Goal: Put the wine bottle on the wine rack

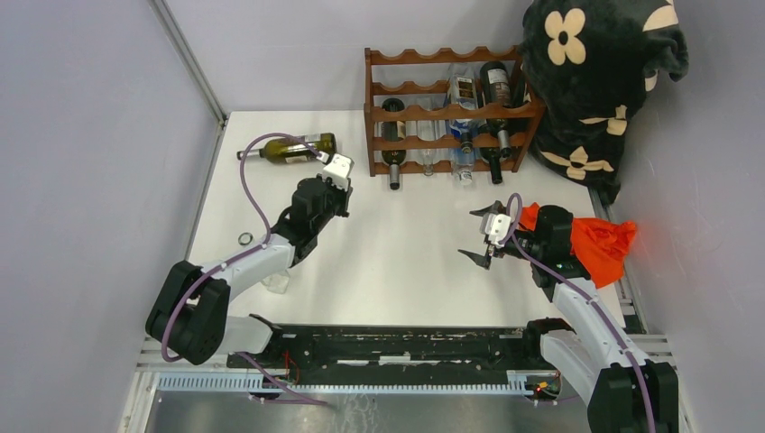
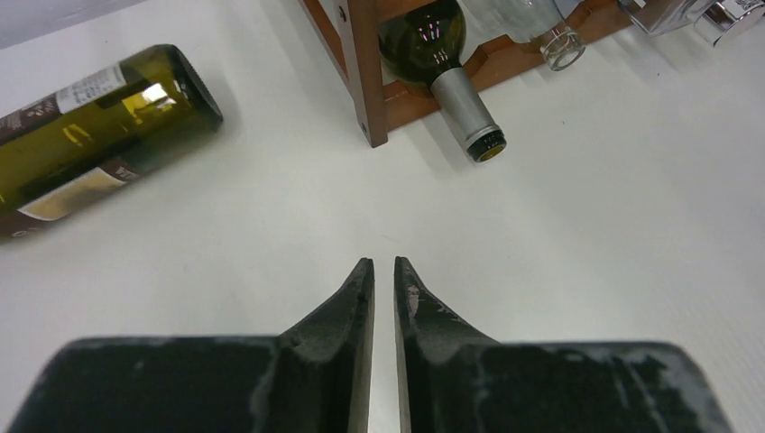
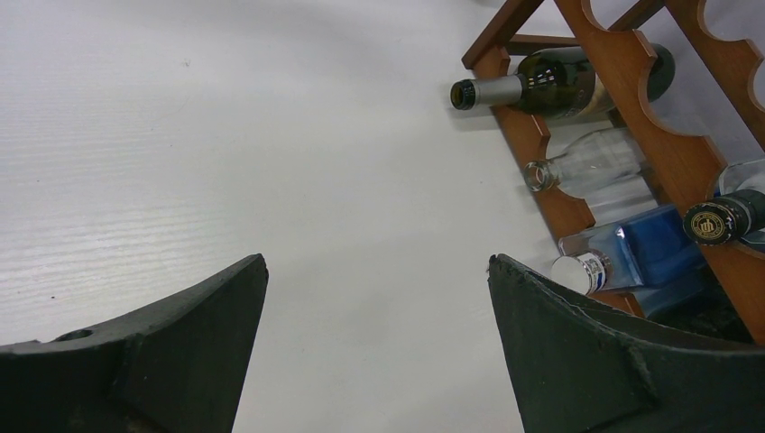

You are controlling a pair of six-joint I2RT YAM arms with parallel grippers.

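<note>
A dark green wine bottle [image 1: 293, 150] lies on its side at the table's back left, its neck toward the left edge. Its base end [image 2: 185, 86] shows at the upper left of the left wrist view, apart from my fingers. My left gripper [image 1: 344, 204] is in front of the bottle and to its right. In its wrist view the fingers [image 2: 336, 316] are shut to a narrow gap, with nothing seen between them. The wooden wine rack [image 1: 369, 90] stands at the back. My right gripper is open and empty, over bare table at the right.
Several bottles fill rack slots, including a dark one [image 2: 458, 99] at the left end. A black flowered cushion [image 1: 595, 90] leans at the rack's right. Orange cloth [image 1: 603, 244] lies by the right arm. A small ring [image 1: 245, 239] sits at the left; mid-table is clear.
</note>
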